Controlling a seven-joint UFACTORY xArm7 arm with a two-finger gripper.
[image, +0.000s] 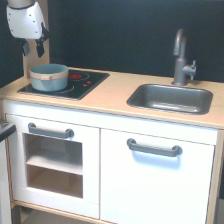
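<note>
At the upper left, my gripper (33, 49) points down, its dark fingers seen small against a light wooden panel. How far apart they stand cannot be made out, and no object shows hanging from them. Below and slightly to its right, a blue-grey pot (48, 80) rests upright on the left part of the black stove top (82, 83). A gap shows between the fingers and the pot's rim. What the pot holds is hidden by its wall and the low view.
The wooden counter (115, 88) is clear between stove and sink. A metal sink (170, 98) with a tall dark faucet (180, 58) lies at right. Below, the cabinet has an open-looking left compartment (55, 165) and a white right door (155, 180).
</note>
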